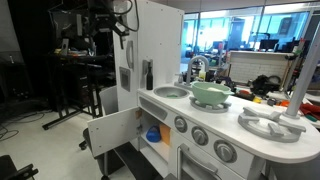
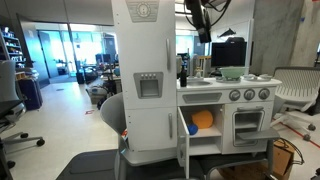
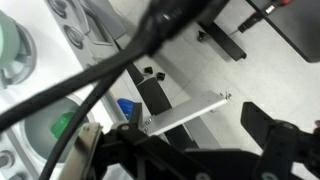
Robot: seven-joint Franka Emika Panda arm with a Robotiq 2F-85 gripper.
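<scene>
My gripper is open with nothing between its fingers, high above the floor beside a white toy kitchen. Exterior view 1 has the gripper (image 1: 122, 28) raised in front of the tall fridge unit (image 1: 155, 50). A cabinet door (image 1: 115, 130) stands open below the counter; inside are a blue item (image 1: 153, 134) and an orange round item (image 1: 166, 132). On the stove sits a pale green pot (image 1: 210, 93). In the wrist view, something green (image 3: 68, 125) lies in the sink (image 3: 42, 125), partly behind a dark cable.
A dark bottle (image 1: 149, 75) stands by the sink near the fridge. The white counter (image 1: 240, 125) carries a faucet (image 1: 200, 66) and a grey burner (image 1: 272, 124). An oven door (image 1: 195, 165) is below. Open floor (image 1: 45, 145) lies to the left.
</scene>
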